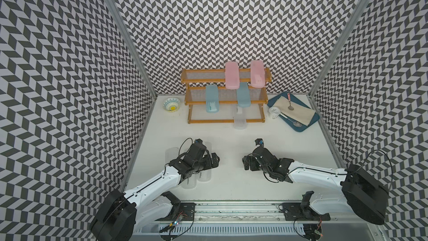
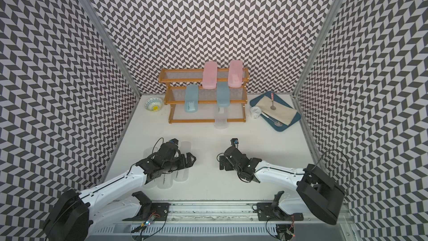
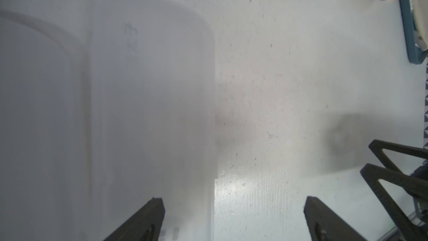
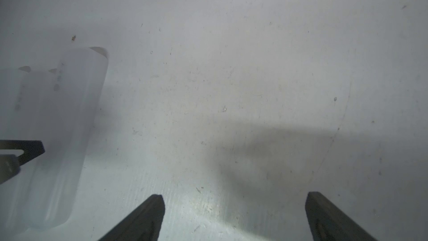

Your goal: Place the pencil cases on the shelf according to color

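Two pink pencil cases [image 1: 231, 75] lie on the top tier of the wooden shelf [image 1: 200, 120], two blue cases [image 1: 211, 96] on the middle tier, and one translucent white case [image 1: 239, 122] at the lower tier's right part, over its front rail. Several translucent white cases [image 3: 151, 84] lie side by side at the front left of the table, under my left gripper [image 1: 211, 161], which is open over the edge of the rightmost one with nothing held. My right gripper [image 1: 247, 162] hangs open and empty over bare table to their right.
A patterned bowl [image 1: 171, 104] sits left of the shelf. A blue tray [image 1: 298, 127] with a cloth and utensils, and a small cup [image 1: 274, 112], stand at the right. The table between shelf and grippers is clear.
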